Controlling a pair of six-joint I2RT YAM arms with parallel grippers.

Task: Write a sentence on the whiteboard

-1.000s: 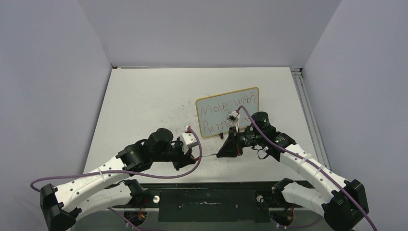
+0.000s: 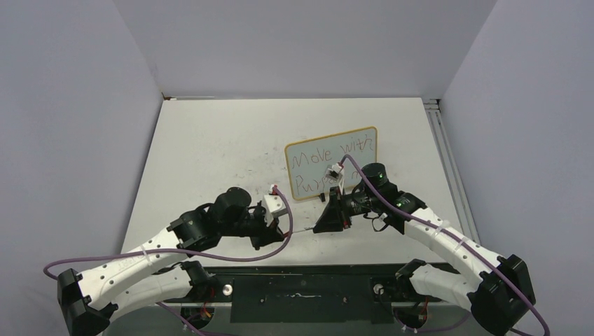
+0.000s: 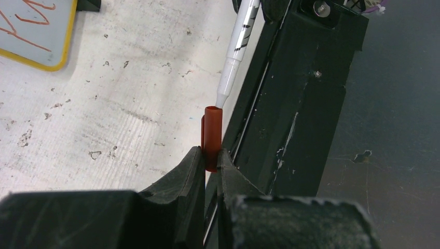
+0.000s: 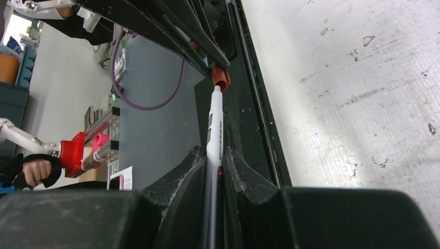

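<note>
A red-brown marker cap (image 3: 212, 132) is pinched in my left gripper, its open mouth facing the marker. My right gripper is shut on the white marker (image 4: 216, 122), whose tip is right at the cap's mouth; whether it has entered cannot be told. In the top view the left gripper (image 2: 283, 236) and right gripper (image 2: 319, 227) face each other, the marker between them over the table's front. Behind them lies the yellow-framed whiteboard (image 2: 315, 154), with "Move with" in red-brown and a second line starting "Purpo", partly hidden by the right arm.
A small black piece (image 2: 322, 197) sits at the whiteboard's lower edge. The white table (image 2: 210, 147) is bare on the left and at the back. Its dark front edge (image 3: 290, 104) runs beneath the marker. Purple cables loop along both arms.
The right gripper has shifted slightly left, toward the left gripper, bringing the marker closer to the cap. The left arm has hardly moved. The whiteboard stays in place.
</note>
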